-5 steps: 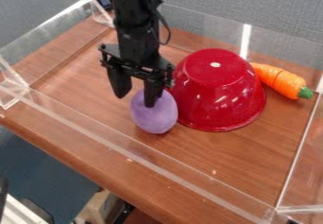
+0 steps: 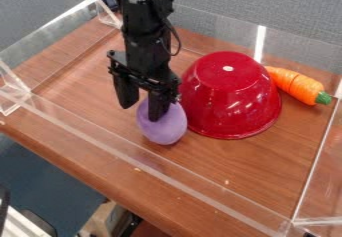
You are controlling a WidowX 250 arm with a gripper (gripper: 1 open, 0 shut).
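Observation:
The black gripper (image 2: pixel 142 94) reaches down from the top to a purple egg-shaped object (image 2: pixel 162 127) on the wooden surface. Its right finger overlaps the top of the purple object and its left finger is off to the upper left; whether it grips the object cannot be told. An upturned red bowl (image 2: pixel 230 91) sits just right of the purple object, close against it.
An orange toy carrot (image 2: pixel 294 83) lies at the back right. Clear plastic walls edge the wooden surface (image 2: pixel 80 61). The left and front parts of the surface are bare.
The gripper and purple object have shifted very slightly; otherwise little differs.

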